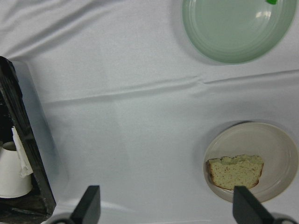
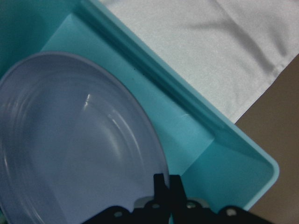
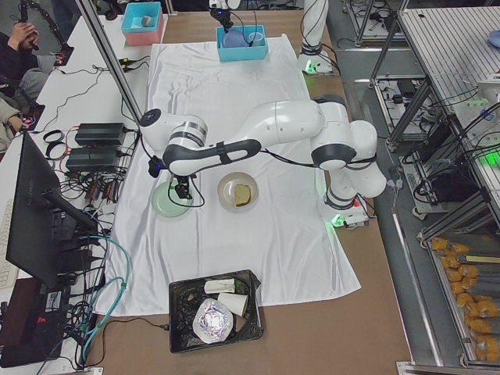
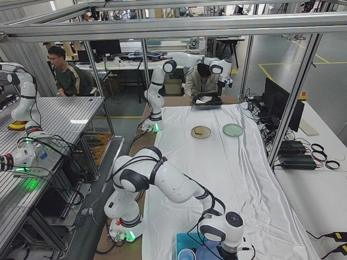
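A beige plate (image 1: pixel 280 154) holds a slice of bread (image 1: pixel 236 173); a green plate (image 1: pixel 233 28) lies beside it. My left gripper is above the cloth near both, its fingers wide open and empty. In the right wrist view a blue plate (image 2: pixel 88 144) rests in a turquoise bin (image 2: pixel 224 172); my right gripper is closed over the plate's rim at the near right. The bin also holds a cup (image 4: pixel 186 254).
A black tray (image 3: pixel 180 336) with a foil-covered item, a white cup and other items stands at the front of the white cloth (image 3: pixel 226 266). The middle of the cloth is clear. Monitor and cables line the left side.
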